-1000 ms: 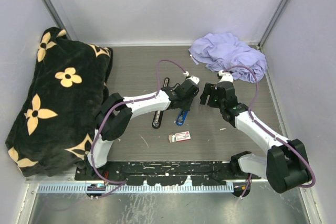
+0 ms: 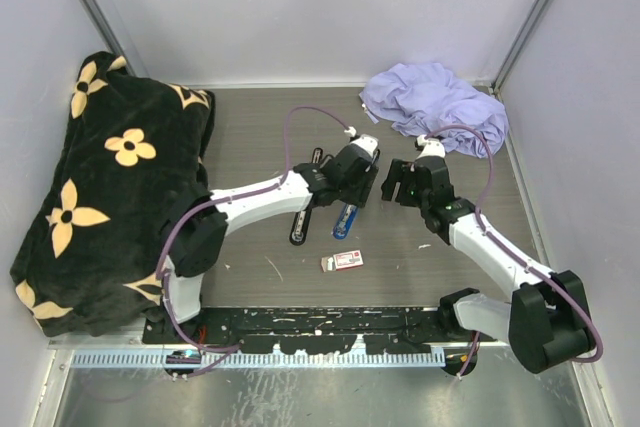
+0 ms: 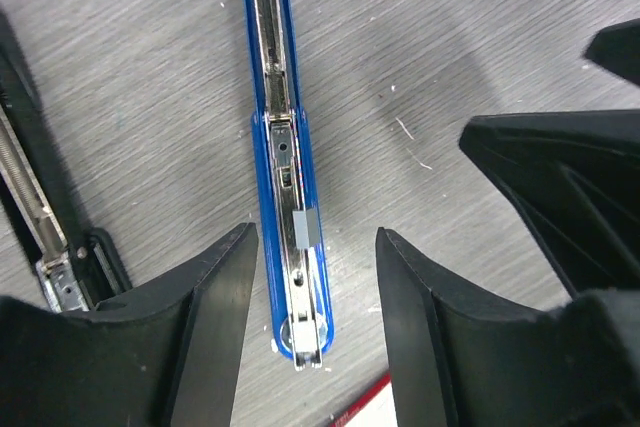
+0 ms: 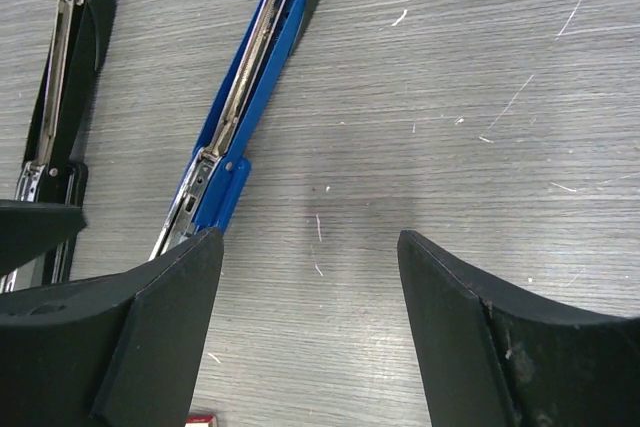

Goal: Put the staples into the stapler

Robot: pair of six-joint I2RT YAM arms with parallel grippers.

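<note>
A blue stapler (image 3: 274,67) lies with its magazine exposed; in the left wrist view a small grey block, apparently staples (image 3: 306,228), sits on its rail. My left gripper is over it, fingers apart with nothing held between them. My right gripper stands open just right of the blue stapler (image 4: 255,67), over bare table. A black stapler (image 3: 30,177) lies beside the blue one on the left. A small red-and-white box (image 2: 342,261) lies in front of them.
A lilac cloth (image 2: 432,103) lies at the back right, a dark flowered blanket (image 2: 110,207) along the left. The table right of the blue stapler is mostly clear.
My left arm has shifted slightly left over the last second. The right arm and the objects on the table look unchanged.
</note>
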